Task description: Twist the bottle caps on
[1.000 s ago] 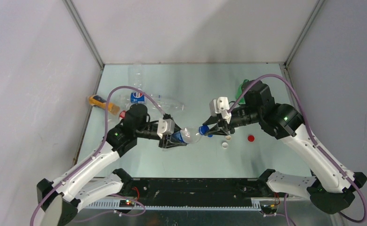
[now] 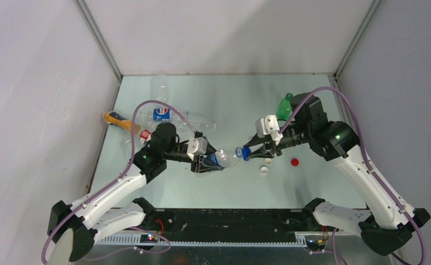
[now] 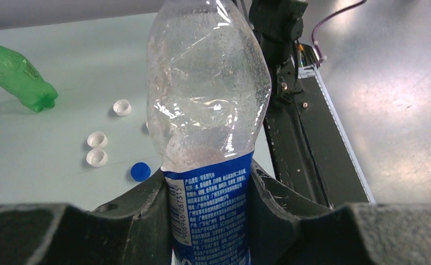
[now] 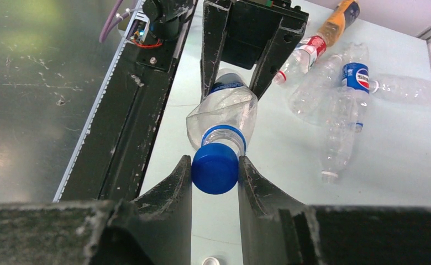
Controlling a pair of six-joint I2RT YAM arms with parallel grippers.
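Observation:
A clear bottle with blue label [image 3: 208, 210] lies tilted across the middle, held by my left gripper [image 2: 208, 163], which is shut on its labelled body. My right gripper [image 2: 247, 152] is shut on a blue cap [image 4: 214, 168] at the bottle's neck; in the right wrist view the threaded neck shows just behind the cap, whose seating I cannot tell. Loose caps lie on the table: white caps [image 3: 96, 157], a blue cap [image 3: 140, 171] and a red cap [image 2: 294, 162].
Several clear bottles [image 4: 337, 138] and an orange bottle [image 2: 119, 121] lie at the left back. A green bottle [image 2: 285, 105] lies at the right back, near the right arm. The back middle of the table [image 2: 241, 94] is clear.
Both grippers, with the bottle and cap between them, have moved slightly to the right in the top view.

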